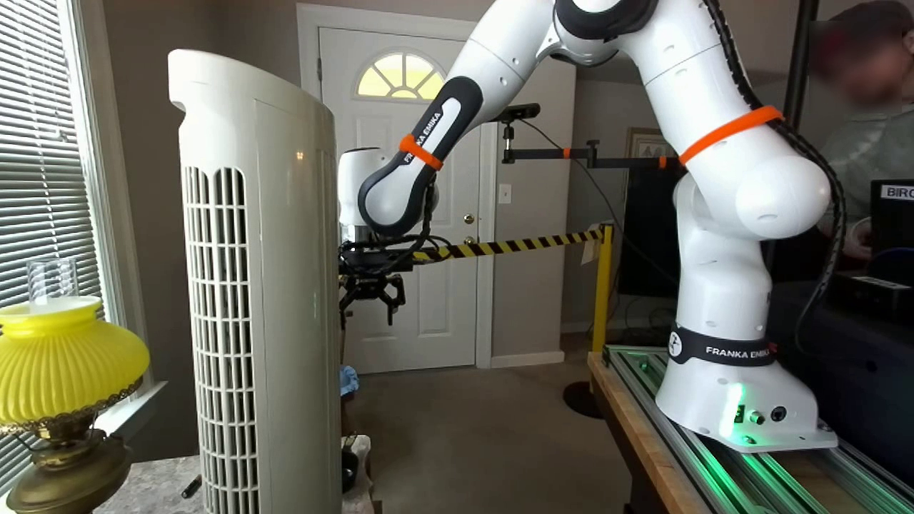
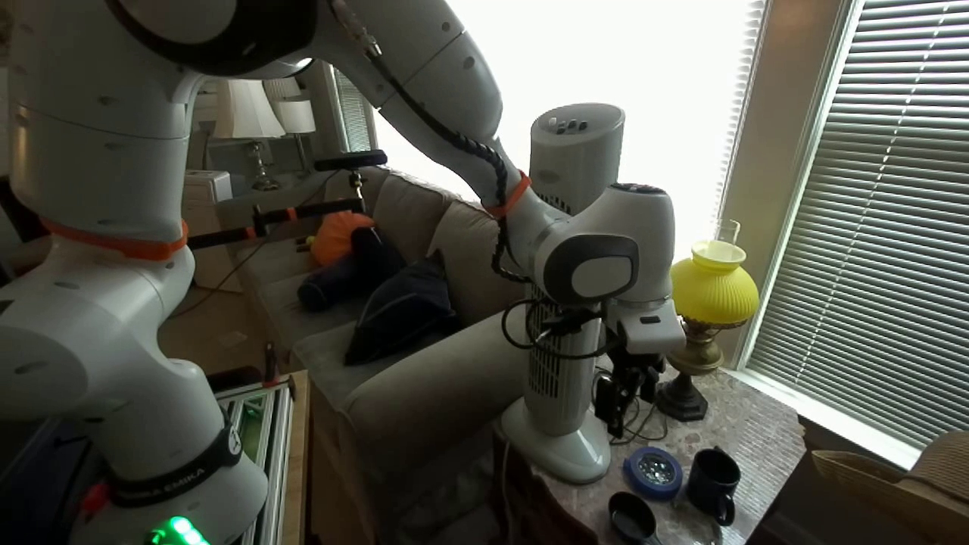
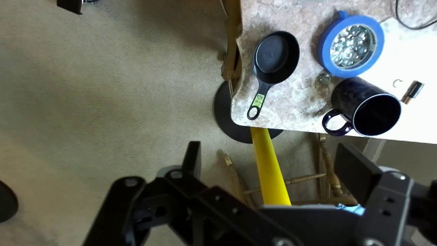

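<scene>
My gripper is open and holds nothing; its fingers (image 3: 191, 160) stand wide apart in the wrist view. It hangs well above the small marbled table (image 3: 299, 102). On that tabletop lie a black measuring cup (image 3: 275, 57) with its handle toward the table edge, a roll of blue tape (image 3: 373, 45) around a heap of clear glass pieces (image 3: 353, 45), and a dark mug (image 3: 354, 96). The mug appears upright in exterior view 2, near the tape roll. In exterior view 1 the tower fan hides part of the gripper (image 1: 368, 308).
A tall tower fan (image 1: 295, 283) and a yellow-shaded lamp (image 2: 713, 291) stand on the table close to the arm. A small battery (image 3: 412, 91) lies beyond the mug. Behind the fan is a sofa (image 2: 436, 381). A striped barrier tape (image 1: 514, 244) crosses the room.
</scene>
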